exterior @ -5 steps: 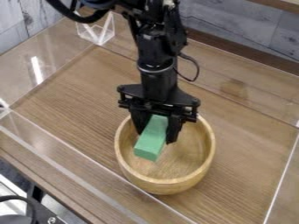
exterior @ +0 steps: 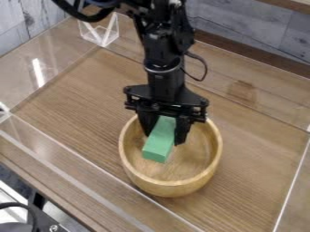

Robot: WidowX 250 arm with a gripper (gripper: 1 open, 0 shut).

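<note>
The black gripper point(exterior: 162, 121) hangs from the top centre over a tan oval bowl point(exterior: 194, 170), shut on a mint-green block point(exterior: 159, 141). The block is tilted and hangs within the bowl's outline; whether it touches the bottom cannot be told. The fingertips are partly hidden behind the green block.
A wooden table point(exterior: 67, 109) surrounds the bowl, with free room to the left and right. A clear plastic object point(exterior: 100, 27) stands at the back left. A dark cable lies at the bottom left corner.
The gripper and green block have shifted slightly upward in the view over the last second. The bowl has also shifted slightly upward in the view.
</note>
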